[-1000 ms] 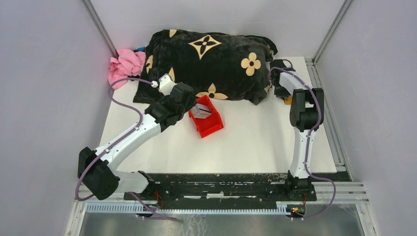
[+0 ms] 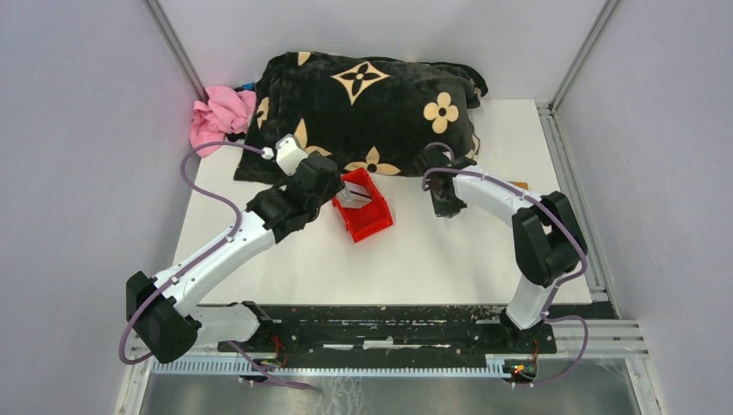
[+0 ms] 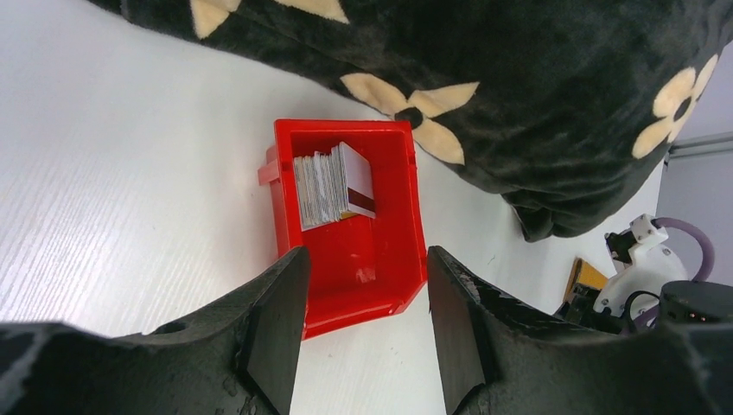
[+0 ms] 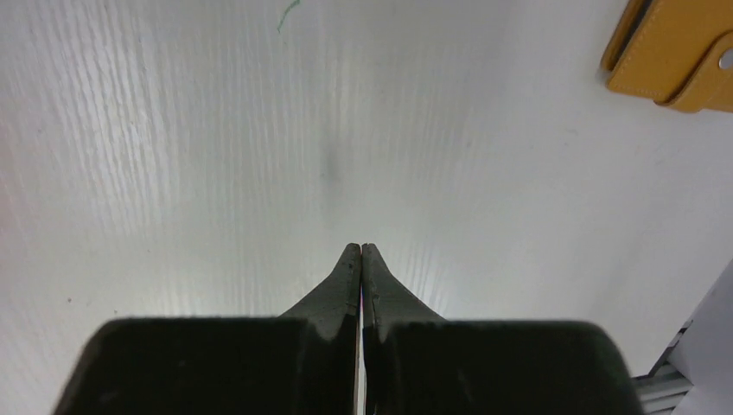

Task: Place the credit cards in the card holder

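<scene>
In the red box [image 2: 367,220] [image 3: 354,285] stands a stack of white cards [image 3: 333,186], pushed against its back left. My left gripper is above the box, its fingers apart with nothing between them. My right gripper [image 2: 445,210] is shut over bare table to the right of the box, nothing visible between its fingers. The tan leather card holder [image 4: 670,56] [image 3: 588,277] lies on the table at the right, partly hidden by my right arm in the top view.
A black flowered blanket [image 2: 363,112] covers the back of the table, with pink cloth [image 2: 220,121] at the back left. The front middle of the white table [image 2: 398,268] is clear.
My right arm has swung left from over the card holder to nearer the red box. My left arm has shifted slightly; the box and cards look unchanged.
</scene>
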